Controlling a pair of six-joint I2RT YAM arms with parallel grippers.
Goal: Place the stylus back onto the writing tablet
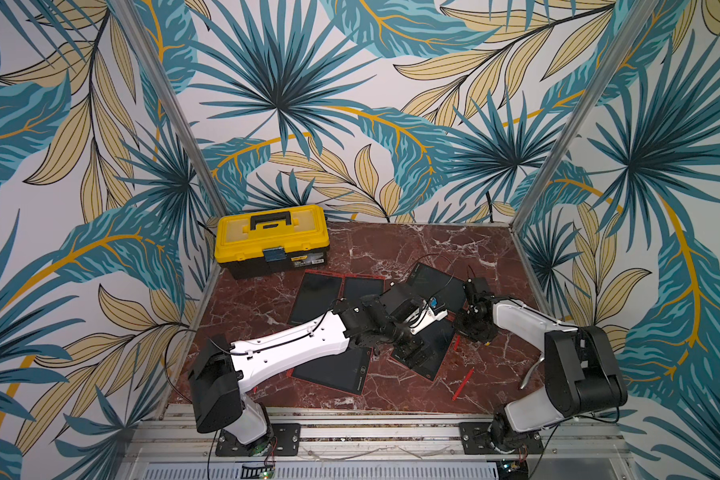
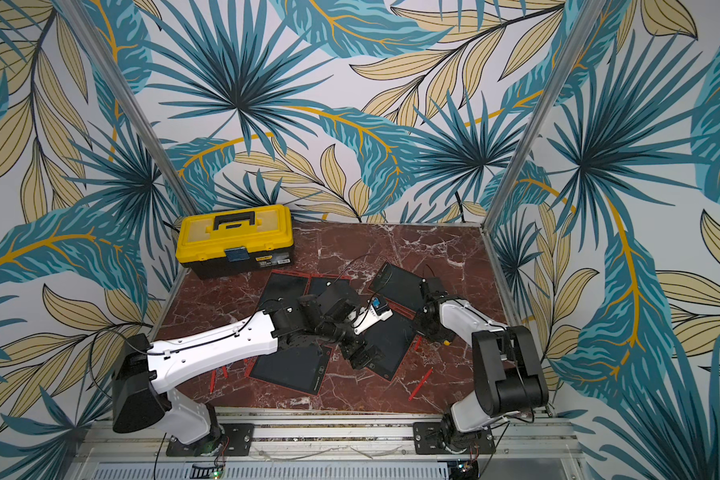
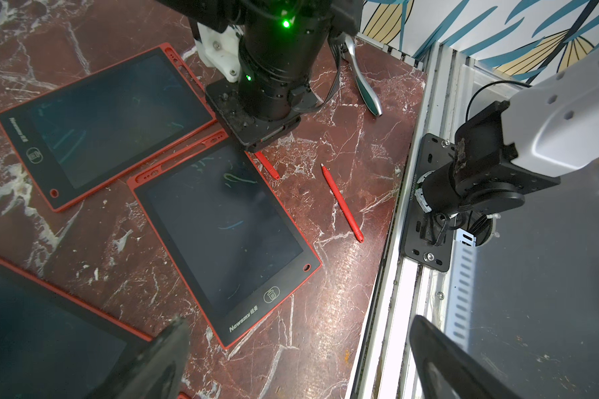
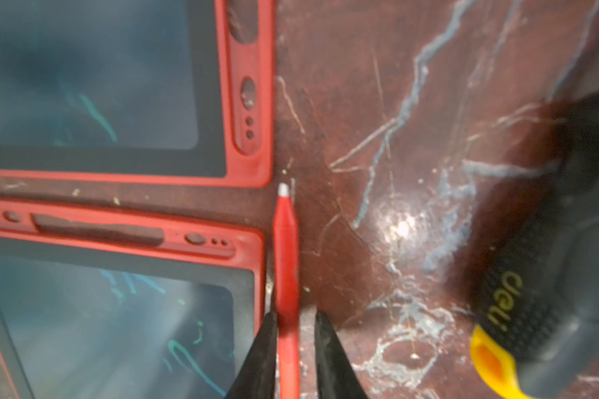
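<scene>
Below my right gripper, a red stylus (image 4: 286,252) with a white tip lies on the table beside the corner of a red-framed tablet (image 4: 256,292). The part-open fingers stand on either side of its shaft, with a gap showing on the right; contact cannot be made out. In the left wrist view, a second red stylus (image 3: 342,202) lies loose near the table's front edge. That view also has my left gripper, wide open and empty, above the table near a tablet (image 3: 226,219). The right gripper's body (image 3: 263,119) partly hides the first stylus.
Another tablet (image 4: 249,166) adjoins the first, a narrow strip of table between them. A black-and-yellow deli tool (image 4: 545,286) lies close by on the right. A silver-and-green tool (image 3: 362,86) rests farther right. The yellow toolbox (image 1: 272,236) stands at the back left.
</scene>
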